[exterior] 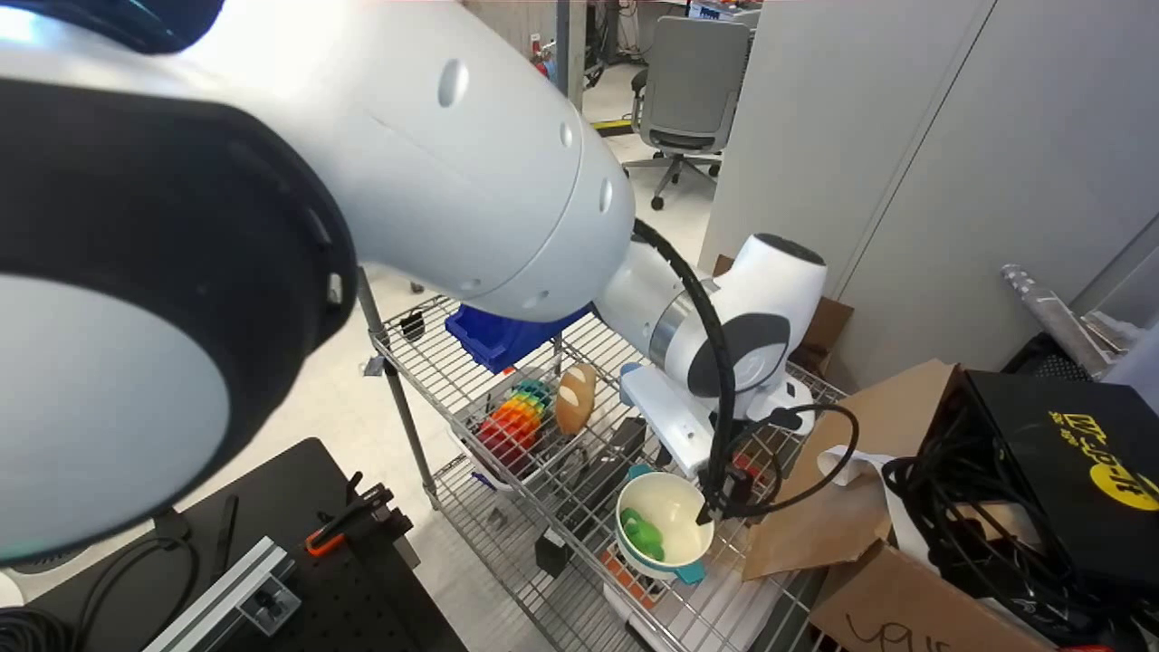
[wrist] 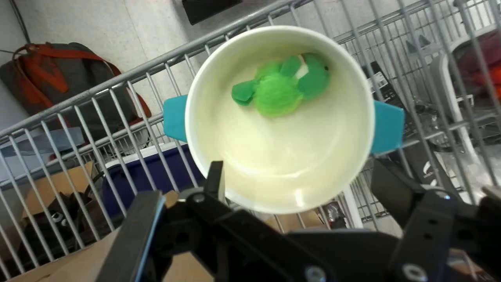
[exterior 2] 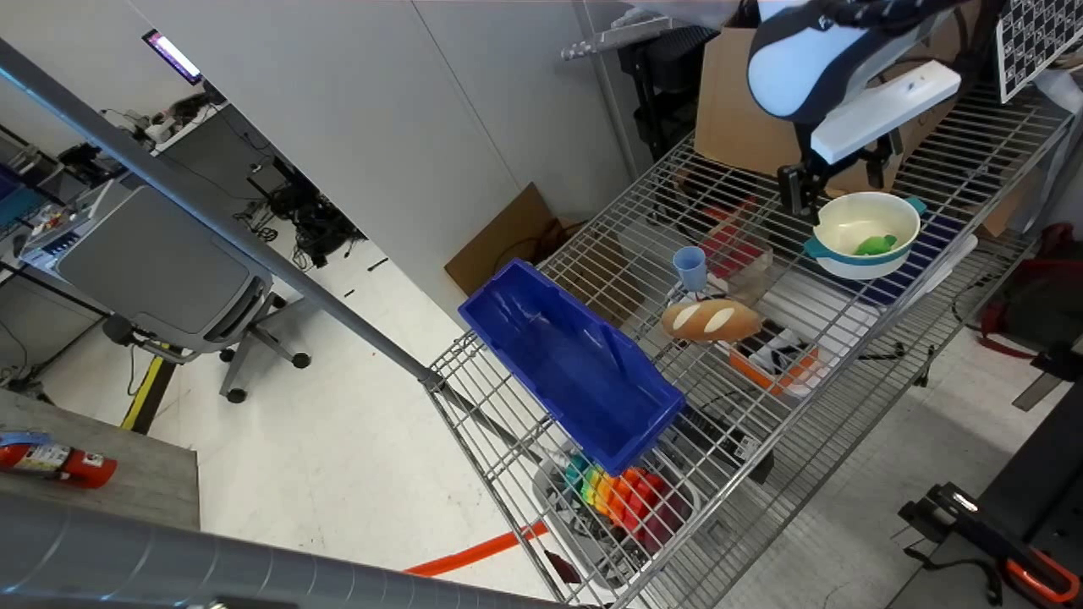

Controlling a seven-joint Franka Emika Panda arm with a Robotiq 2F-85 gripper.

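A cream pot [wrist: 282,155] with teal handles stands on the wire shelf, and a green plush toy [wrist: 282,87] lies inside it. In the wrist view my gripper is open, its black fingers far apart at the pot's near side. The left fingertip [wrist: 215,176] overlaps the rim in that view; whether it touches cannot be told. From the second exterior view the gripper [exterior 2: 838,183] is just above and behind the pot [exterior 2: 863,218], with nothing visible between its fingers. The arm and cable partly cover it in the first exterior view.
A blue bin [exterior 2: 579,355], a toy bread loaf [exterior 2: 711,320] and a light blue cup [exterior 2: 690,267] sit on the same wire shelf [exterior 2: 782,426]. A cardboard box [exterior: 913,456] with black gear stands close beside the pot. Bare shelf lies between pot and bread.
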